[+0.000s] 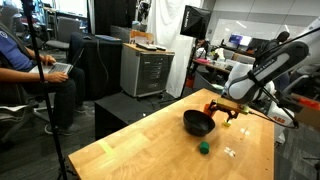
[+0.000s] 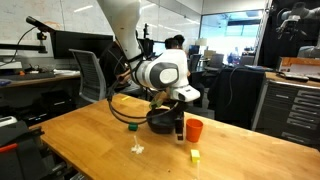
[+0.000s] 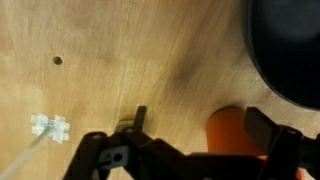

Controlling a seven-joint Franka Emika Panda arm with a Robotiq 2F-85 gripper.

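My gripper is open and points down over the wooden table, with nothing between its fingers. In the wrist view an orange cup lies partly hidden behind the right finger, and a bit of a yellow block shows by the left one. A black bowl fills the upper right corner. Exterior view 2 has the gripper between the bowl and the orange cup, the yellow block being closer to the camera. Whether the fingers touch anything I cannot tell.
Beside the bowl sits a small green object. A white piece lies flat on the table. Much of the wooden tabletop is bare on the left in exterior view 1. A seated person with a laptop is well away from the arm.
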